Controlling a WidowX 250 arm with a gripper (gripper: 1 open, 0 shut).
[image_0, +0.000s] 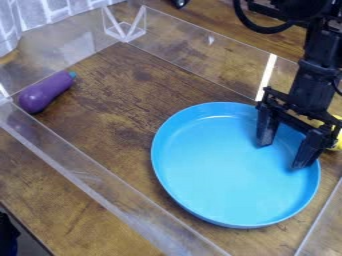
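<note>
A large blue plate (221, 165) fills the lower middle of the wooden surface. My black gripper (287, 130) is at the plate's upper right, its fingers low over the rim. Something yellow (335, 134) is partly visible behind the gripper at the right edge. The fingers are open and hold nothing. At the far left lies a purple eggplant-like object (44, 92).
Clear plastic walls (92, 180) border the area, with a small clear bracket (123, 27) at the back. Bare wood (134, 90) lies left of and behind the plate.
</note>
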